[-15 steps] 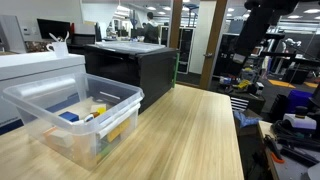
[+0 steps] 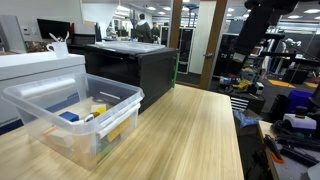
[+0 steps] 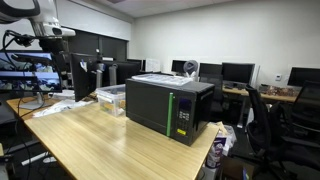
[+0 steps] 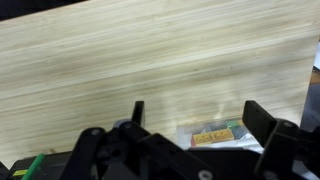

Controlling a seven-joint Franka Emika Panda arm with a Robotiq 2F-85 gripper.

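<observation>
My gripper is open high above the wooden table (image 4: 150,60), its two dark fingers wide apart with tabletop and part of the clear bin showing between them. In exterior view 1 the dark arm (image 2: 262,42) reaches in from the upper right, well clear of the surface. A clear plastic bin (image 2: 118,98) holding several small blue, yellow and white items stands on the left of the table. Part of that bin's contents (image 4: 212,136) shows at the bottom of the wrist view, partly covered by the gripper.
A black microwave (image 3: 150,107) with a green strip stands on the table beside the bin, papers on its top. The wooden tabletop (image 3: 95,135) in front of both is clear. Office chairs (image 3: 266,125) stand beyond the table edge.
The arm, bin and table look the same throughout. Only a person in the far background has shifted slightly left.
</observation>
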